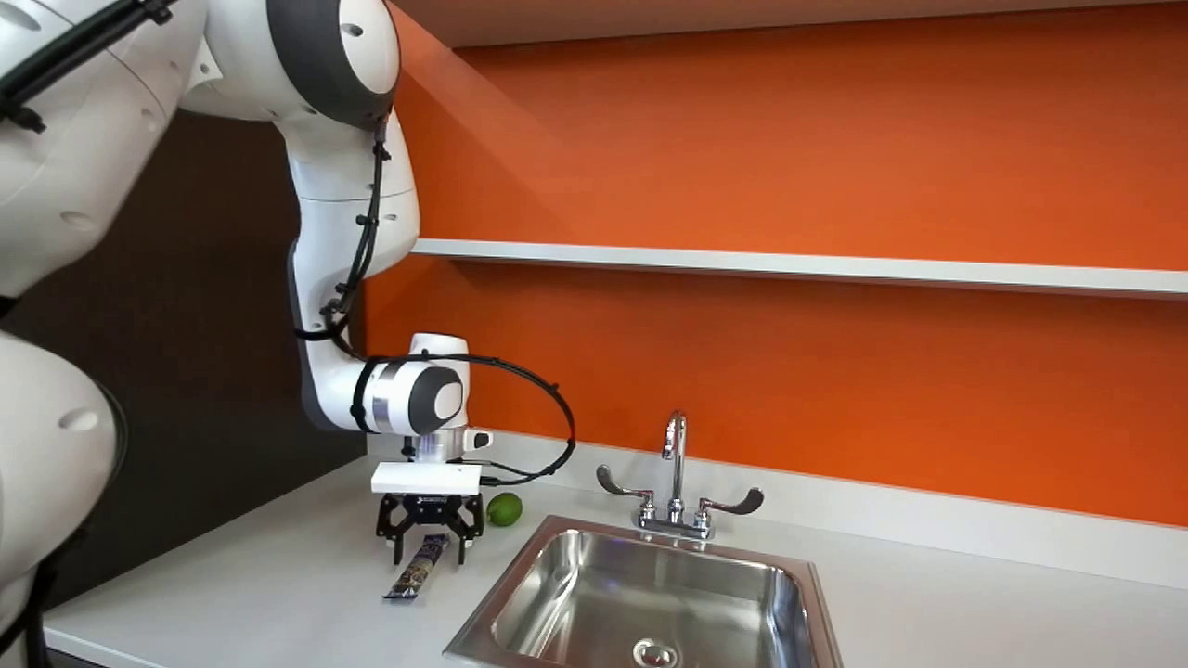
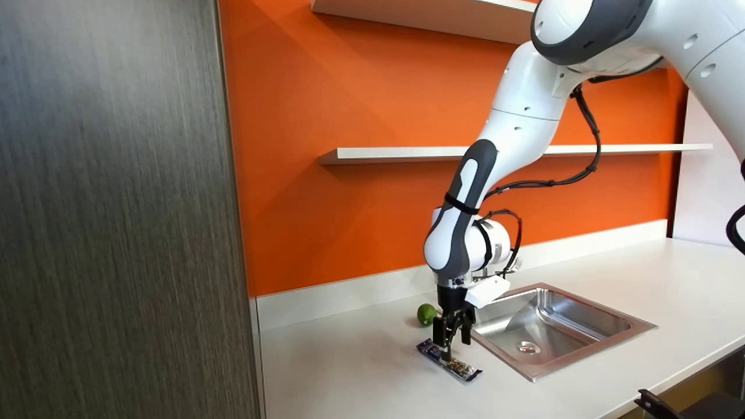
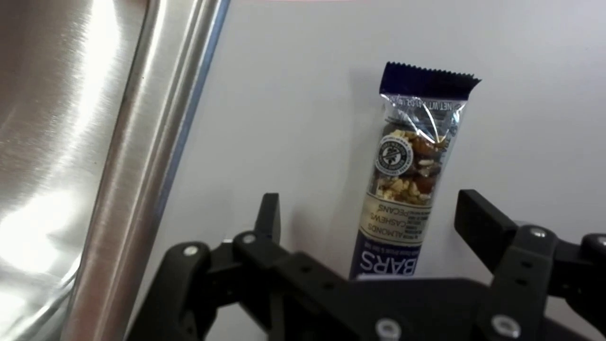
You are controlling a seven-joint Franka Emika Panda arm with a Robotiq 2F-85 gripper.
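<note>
A wrapped nut bar (image 3: 400, 182) with purple ends and a clear window lies flat on the counter, left of the sink in exterior view 1. My gripper is open above it, one finger on each side and a gap to the wrapper on both. The bar's lower end is hidden behind the gripper body in the wrist view. From exterior view 2, the fingers (image 2: 445, 351) reach down close to the bar (image 2: 463, 370); whether they touch the counter, I cannot tell. Beside the gripper (image 1: 429, 553) sits a green lime (image 1: 504, 510).
A steel sink (image 1: 486, 610) is set into the counter to the right, with a faucet (image 1: 677, 479) behind it. A white shelf (image 1: 780, 263) crosses the orange wall above. Bare counter (image 2: 335, 377) lies on the bar's side away from the sink.
</note>
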